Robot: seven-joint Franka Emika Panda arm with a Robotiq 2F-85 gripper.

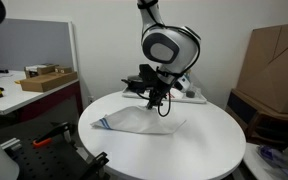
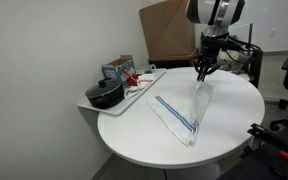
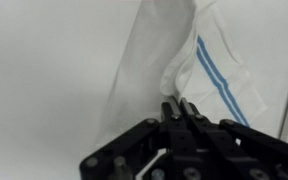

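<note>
A white cloth with blue stripes lies spread over the round white table, with one part lifted into a peak. At that raised part, my gripper is shut on the cloth, its fingertips close together around a fold. In the wrist view the striped towel stretches away from the fingertips, its blue lines to the right. From the first exterior side, the cloth slopes down from the gripper toward the table's left. The far folds are partly hidden.
A tray at the table's edge carries a black pot and other items. Bare tabletop lies to the right of the cloth in the first exterior view. Cardboard boxes stand off to the left.
</note>
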